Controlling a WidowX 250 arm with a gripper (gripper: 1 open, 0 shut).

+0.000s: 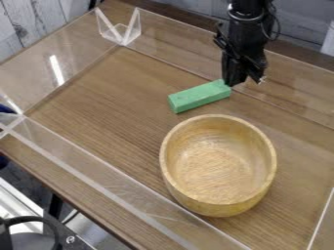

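My black gripper (229, 78) hangs at the upper right, its fingertips low over the table beside the far right end of a green rectangular block (197, 97). It is shut, and nothing shows between its fingers. The block lies flat on the wooden table. Nearer the camera, below the block, stands a large empty round tan bowl (218, 204).
The wooden table (92, 117) is clear on the left and right. Clear plastic walls edge it, with a bent clear piece (117, 27) at the upper left back. A black mount with cables (26, 234) is at the lower left corner.
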